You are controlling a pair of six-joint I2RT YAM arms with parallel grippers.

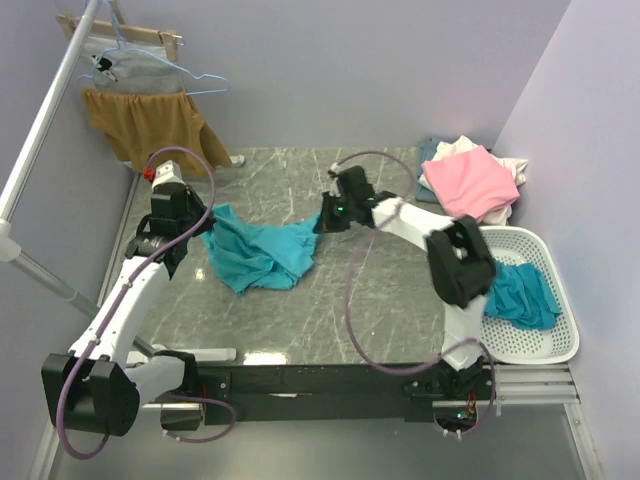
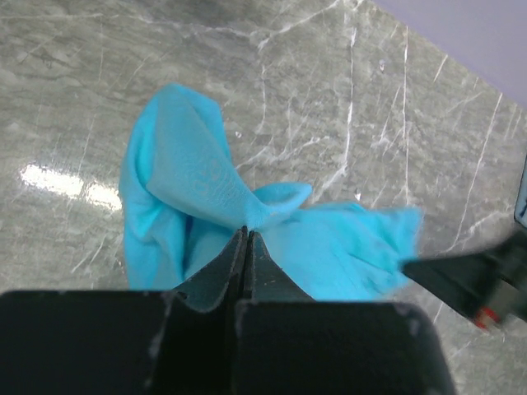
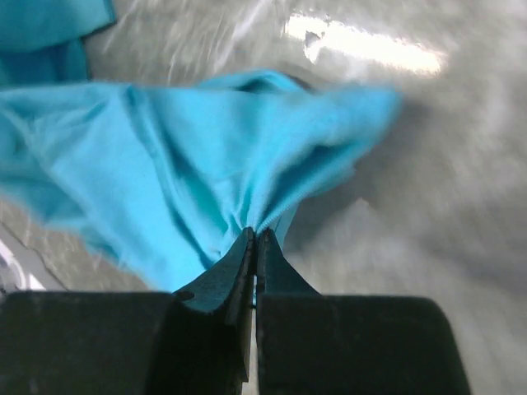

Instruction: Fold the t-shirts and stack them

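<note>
A crumpled turquoise t-shirt (image 1: 262, 253) lies on the marble table, stretched between my two grippers. At its left end, my left gripper is shut, with a fold of the cloth pinched at its fingertips. On the right end, my right gripper is shut too, gripping a gathered bit of the same shirt just at the tips. A second turquoise garment (image 1: 522, 296) lies bunched in the white basket. Pink and white folded shirts (image 1: 473, 180) form a stack at the back right.
The white perforated basket (image 1: 557, 352) stands at the right edge. A rail with hangers (image 1: 205, 84) and a brown garment (image 1: 155, 122) occupies the back left. Bare marble (image 1: 375, 300) shows front and centre right.
</note>
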